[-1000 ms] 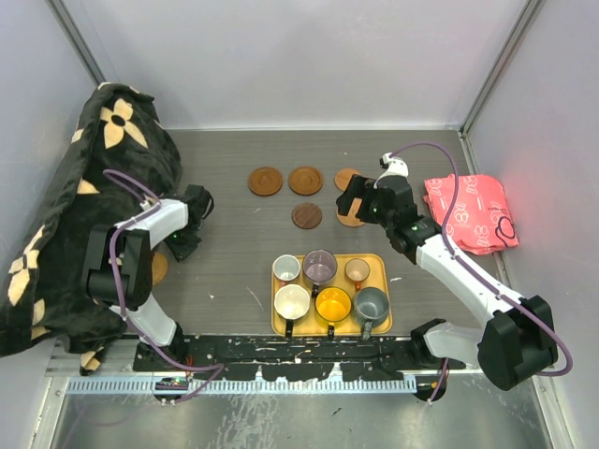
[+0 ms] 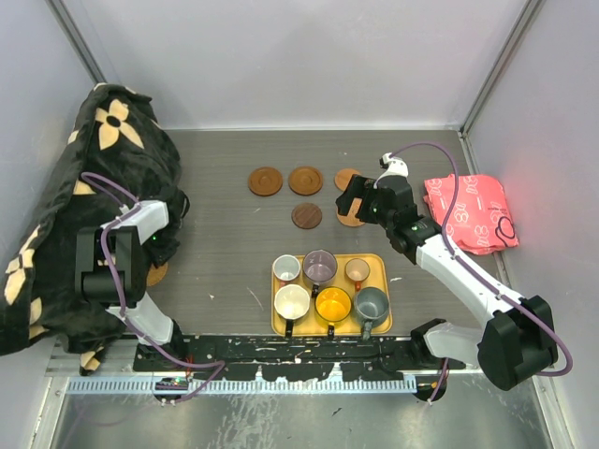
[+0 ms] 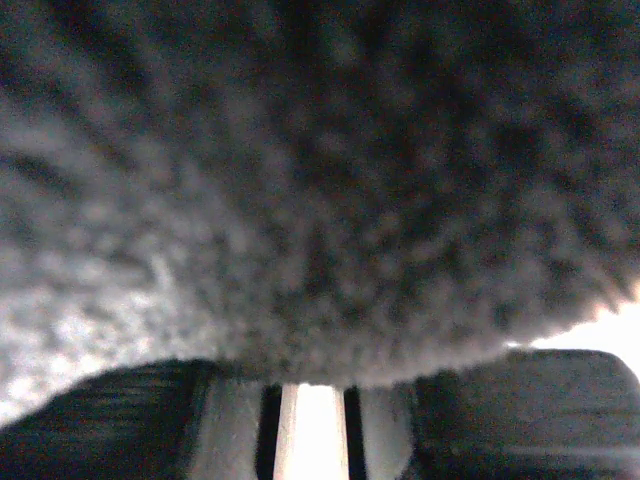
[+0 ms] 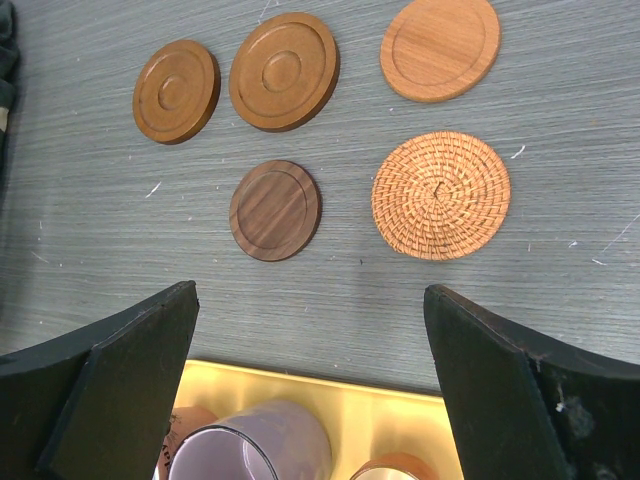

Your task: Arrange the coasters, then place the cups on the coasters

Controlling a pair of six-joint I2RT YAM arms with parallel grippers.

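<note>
Several cups stand in a yellow tray at the front middle, among them a purple cup, a white one and a yellow one. Round coasters lie behind them: a dark wooden coaster, a woven one and several plain brown ones. At the left side my left gripper is shut on the dark fuzzy blanket, which fills most of the left wrist view above the fingertips. Open and empty, my right gripper hovers above the table near the woven coaster.
The flower-patterned part of the blanket is heaped along the left wall. Another round brown coaster peeks out beside the left arm. A folded pink cloth rests at the right. Bare table lies between the blanket and the coasters.
My left gripper has shifted left, closer to the heaped blanket. The right arm, cups, tray and coasters keep their places.
</note>
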